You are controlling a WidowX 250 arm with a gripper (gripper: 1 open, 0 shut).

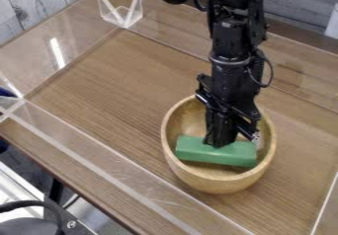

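Observation:
A round light wooden bowl (211,181) stands on the wooden table in the middle-lower part of the camera view, with a green block (216,152) lying in it. My black gripper (215,133) reaches down from the top into the bowl, its tip at the green block's upper side. The fingertips are dark and overlap, so I cannot make out anything held between them.
The wooden table (93,81) is clear to the left and right of the bowl. A clear plastic object (122,10) is at the back left. A dark cable or part (34,219) lies at the bottom left corner.

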